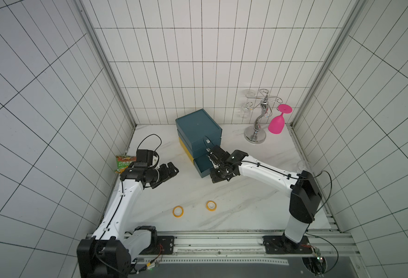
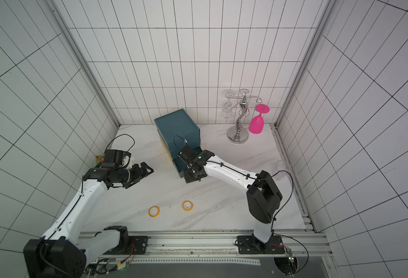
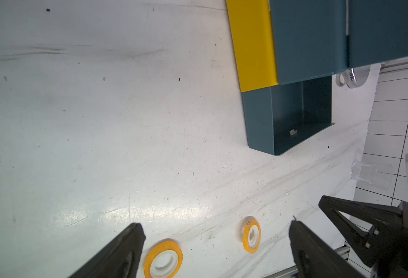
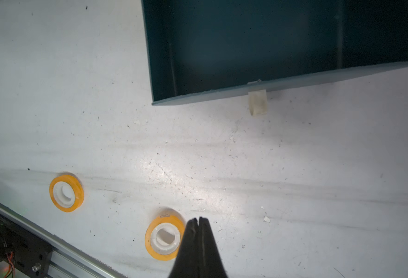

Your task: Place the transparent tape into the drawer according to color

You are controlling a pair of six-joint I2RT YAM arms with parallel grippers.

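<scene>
Two rolls of tape with yellow-orange outer rings and white cores lie apart near the table's front: the right roll [image 1: 211,205] and the left roll [image 1: 178,211]. In the right wrist view, my right gripper is shut with its fingertips together and nothing between them. The right roll [image 4: 153,241] shows just left of those fingers, outside them. Seen from above, that arm reaches over the open bottom drawer's front. The teal drawer [image 3: 259,118] is empty in the left wrist view. My left gripper is open and empty, left of the cabinet.
The teal cabinet [image 1: 197,122] has a yellow panel [image 3: 254,46] low on its left side. A metal stand [image 1: 255,134] with a pink goblet [image 1: 277,124] is at back right. A clear cup [image 3: 372,173] stands at the right. A snack packet [image 1: 124,162] lies by the left arm.
</scene>
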